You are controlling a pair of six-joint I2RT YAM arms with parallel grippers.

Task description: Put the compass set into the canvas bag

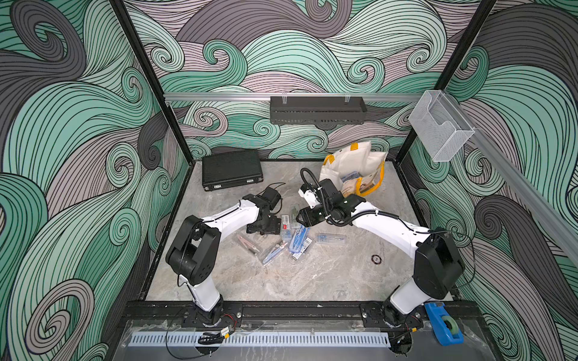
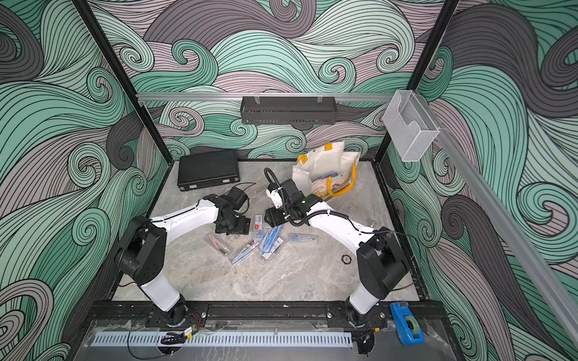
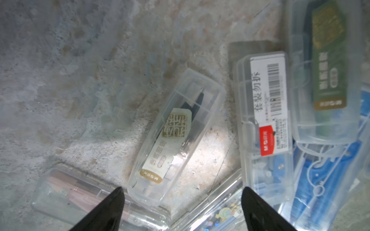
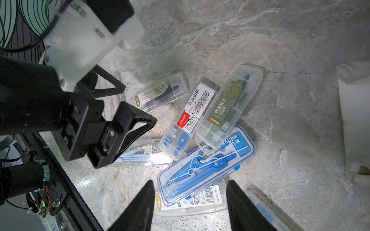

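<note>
Several clear plastic compass set cases lie bunched mid-table. One with a cream label (image 3: 165, 146) rests flat below my left gripper, whose two fingers stand apart with nothing held. Beside it in the right wrist view are a barcode-labelled case (image 4: 190, 115) and a green-labelled case (image 4: 229, 104), whose lower end overlaps a blue compass case (image 4: 206, 165). That blue case lies partly over another barcode-labelled case (image 4: 208, 200). Over these hangs my right gripper, open and empty. At the back right, the canvas bag (image 1: 343, 162) gapes open with a bluish item inside.
A black case (image 1: 231, 169) occupies the back left. More clear cases lie around the pile, one to its right (image 1: 331, 239). A small dark ring (image 1: 376, 259) sits at the front right. My grippers are close together. The front of the table is otherwise bare.
</note>
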